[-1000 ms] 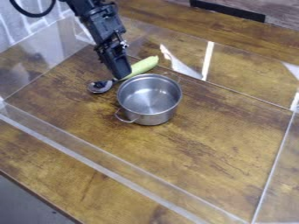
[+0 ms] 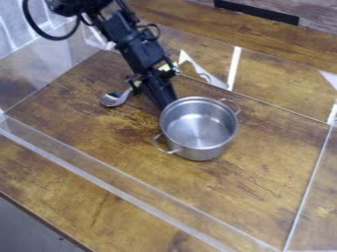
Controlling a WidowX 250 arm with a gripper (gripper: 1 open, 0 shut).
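Observation:
A steel pot (image 2: 200, 133) with two loop handles stands on the wooden table (image 2: 93, 167), right of centre. The black gripper (image 2: 164, 98) is low at the pot's upper-left rim; it looks shut, though whether anything thin is between its fingers is hidden. A metal spoon or ladle (image 2: 114, 99) lies left of the gripper. The spoon's pale green handle behind the arm is mostly hidden.
Clear panels border the table at the left, front and right. The wood in front of the pot and to its right is bare. A dark ledge is at the back right.
The arm has come down and moved toward the front right. The pot has shifted right and toward the front. The spoon's green handle is now largely covered by the arm.

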